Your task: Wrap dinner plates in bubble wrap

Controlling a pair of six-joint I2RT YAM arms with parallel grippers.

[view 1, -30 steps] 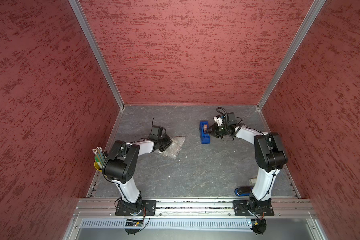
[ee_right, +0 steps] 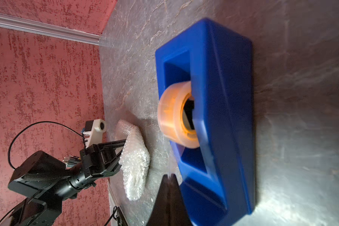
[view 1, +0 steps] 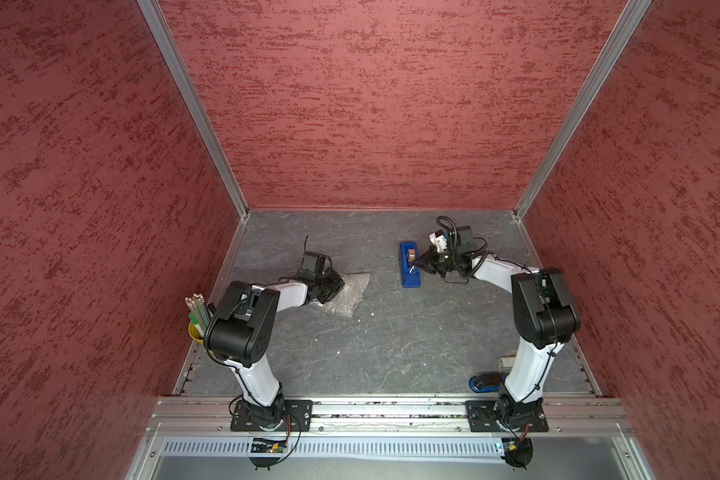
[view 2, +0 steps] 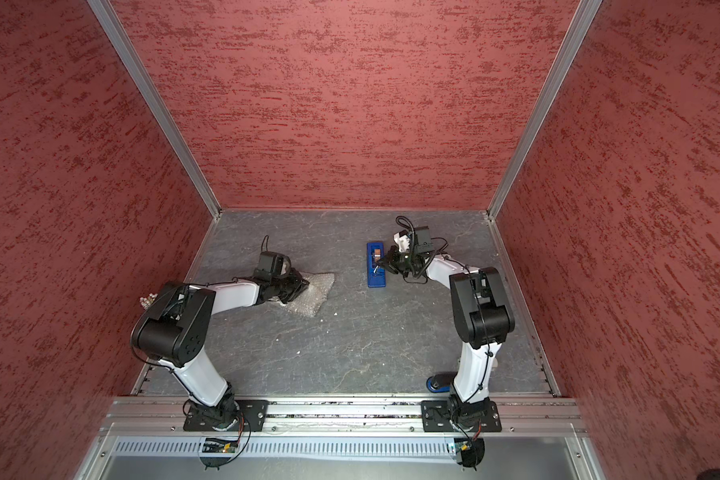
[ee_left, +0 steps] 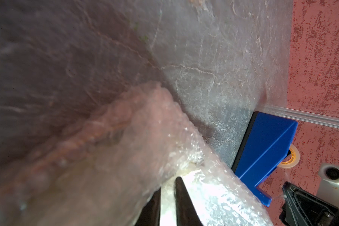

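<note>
The bubble-wrap bundle (view 1: 345, 297) lies on the grey table at left centre. A pale shape shows through the wrap in the left wrist view; I cannot make out a plate. My left gripper is shut on the near edge of the bubble wrap (ee_left: 229, 192), its tips slightly apart with wrap between. At the blue tape dispenser (ee_right: 229, 113), the orange-cored tape roll (ee_right: 177, 114) sits in its slot. My right gripper is at the dispenser's side, fingertips together on the end of a clear tape strip (ee_right: 172, 163) running from the roll.
A yellow cup of pens (view 1: 197, 320) stands at the far left edge. Near the right arm's base lies a dark, blue-edged object (view 1: 486, 382) beside a pale block (view 1: 506, 362). Bare table (view 1: 408, 344) lies between the arms and in front.
The right gripper has drawn slightly away from the dispenser. The left gripper and the bubble wrap have stayed still.
</note>
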